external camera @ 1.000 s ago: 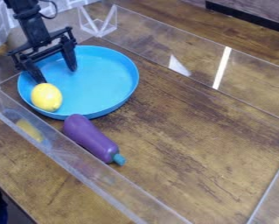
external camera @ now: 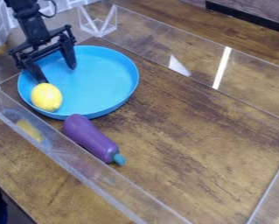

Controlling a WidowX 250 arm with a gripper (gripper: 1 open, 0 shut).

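Observation:
A blue round plate (external camera: 104,83) sits on the wooden table at the left. A yellow lemon-like object (external camera: 47,97) rests on its lower left part. Below the plate lies a purple eggplant (external camera: 87,136) with a green end. The black gripper (external camera: 45,61) is at the upper left, over the left rim of the plate, its fingers spread. Whether anything is between them is hard to tell.
Clear plastic walls (external camera: 86,182) run along the lower left and upper right of the work area. The wooden table (external camera: 188,140) is bare across the middle and right.
The gripper has shifted very slightly; the plate, yellow object and eggplant look unchanged.

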